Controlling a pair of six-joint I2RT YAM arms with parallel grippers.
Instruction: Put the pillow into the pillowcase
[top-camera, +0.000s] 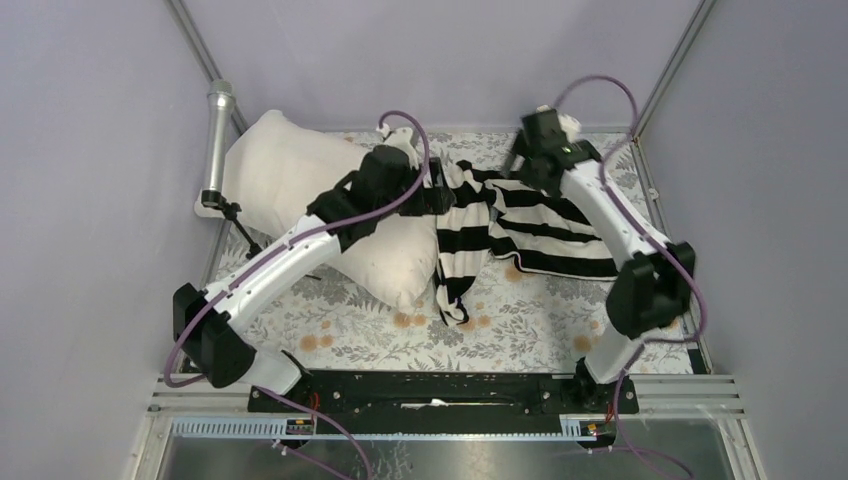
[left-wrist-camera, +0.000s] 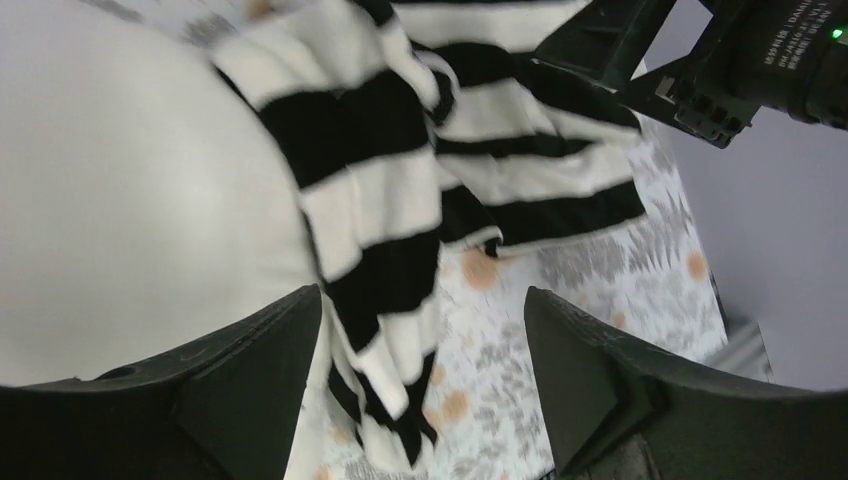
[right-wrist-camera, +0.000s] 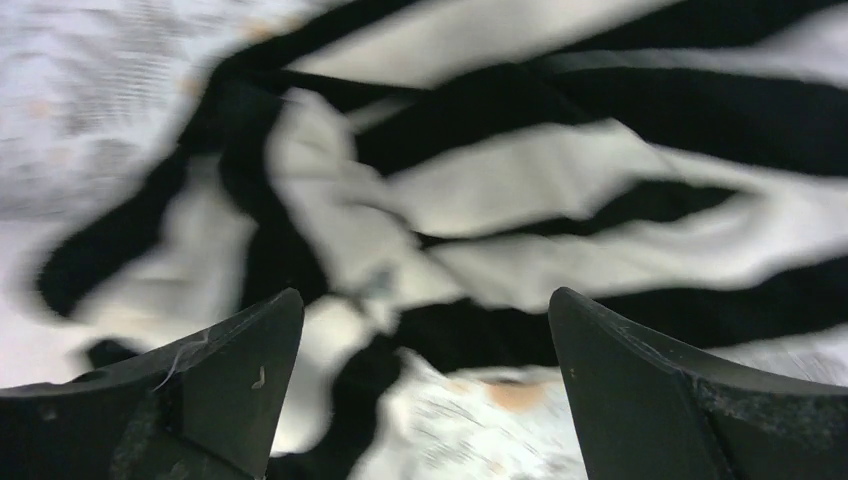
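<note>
A plump white pillow fills the left half of the work surface. Beside it the black-and-white striped pillowcase lies rumpled, with a narrow folded strip running forward along the pillow's right edge. My left gripper hangs open over the pillow's right edge and that strip, with nothing between its fingers. My right gripper is open above the rumpled middle and right part of the pillowcase; its view is blurred by motion.
The floral work surface is bare along the front. Grey walls border the back and sides. A silver tube stands at the left rail.
</note>
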